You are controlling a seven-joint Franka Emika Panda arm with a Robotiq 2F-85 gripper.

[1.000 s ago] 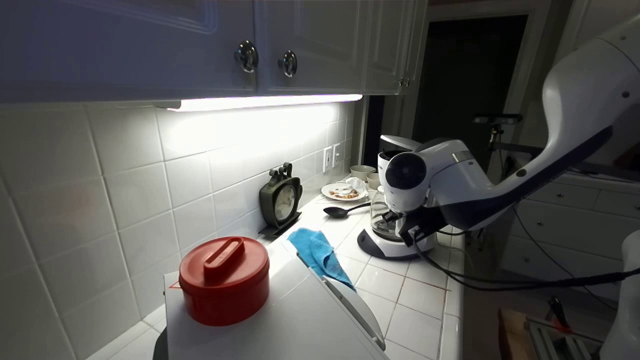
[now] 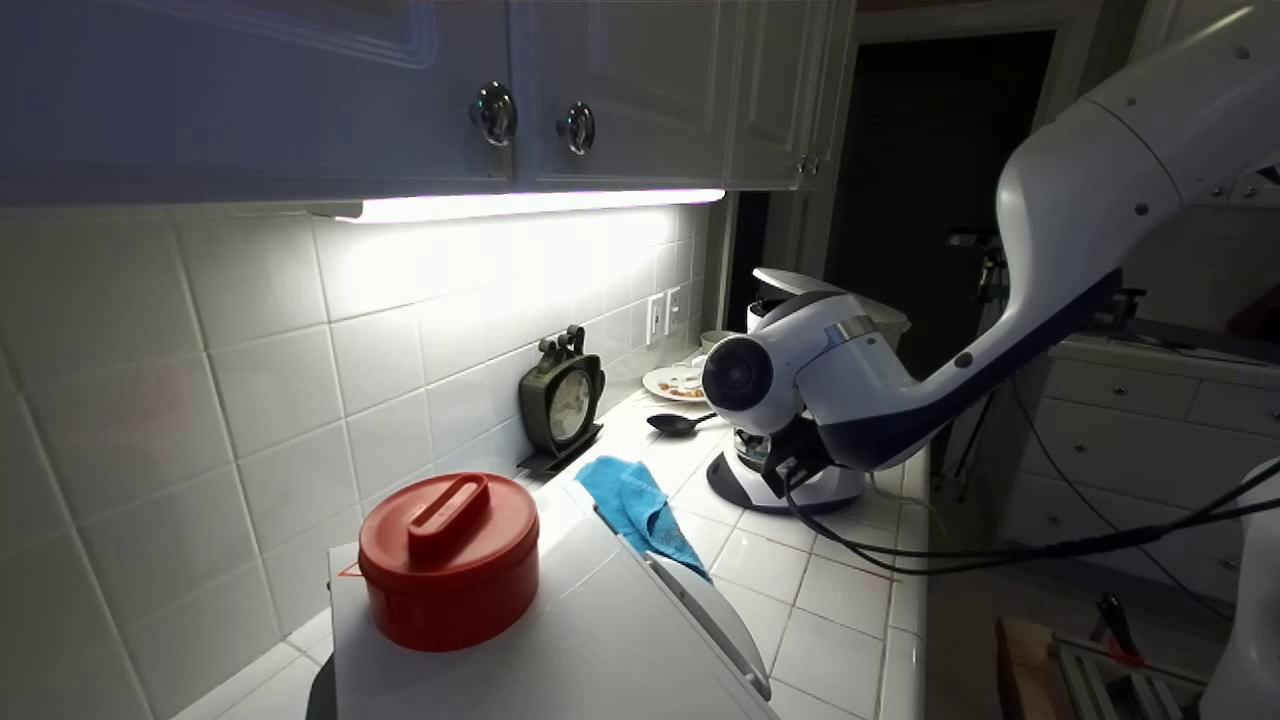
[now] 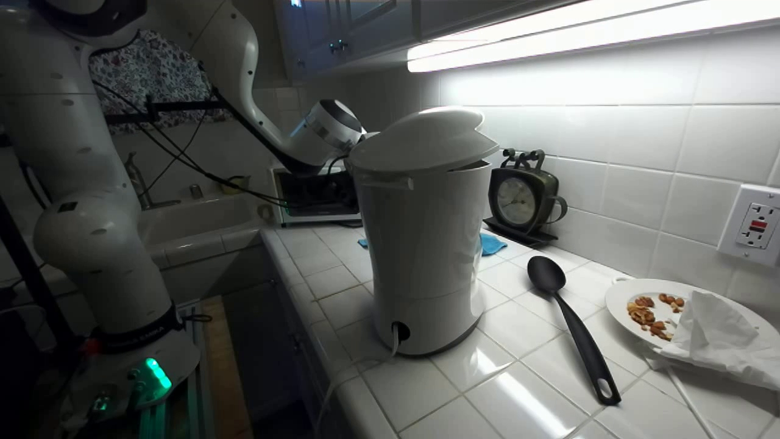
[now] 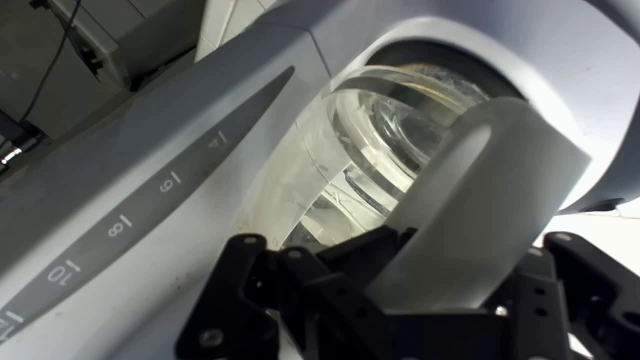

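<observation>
A white coffee maker (image 3: 428, 256) stands on the tiled counter with its lid (image 3: 420, 139) raised. Its glass carafe (image 4: 372, 180) sits inside the machine, and a pale grey handle (image 4: 480, 192) rises from it in the wrist view. My gripper is at this handle, shut. The handle covers much of the fingers (image 4: 360, 255), so whether any part of it lies between them cannot be made out. In exterior view 1, the gripper (image 2: 789, 454) is at the carafe's near side, low over the machine's base (image 2: 786, 486).
A black spoon (image 3: 577, 329) and a plate (image 3: 621, 303) with nuts lie near the coffee maker. Toward the wall stand a dark clock (image 2: 561, 402) and a blue cloth (image 2: 636, 504). A red lidded pot (image 2: 450, 564) sits on a white appliance (image 2: 564, 648).
In exterior view 1, my arm and gripper have moved left, covering more of the carafe. The coffee maker has shifted slightly left too.
</observation>
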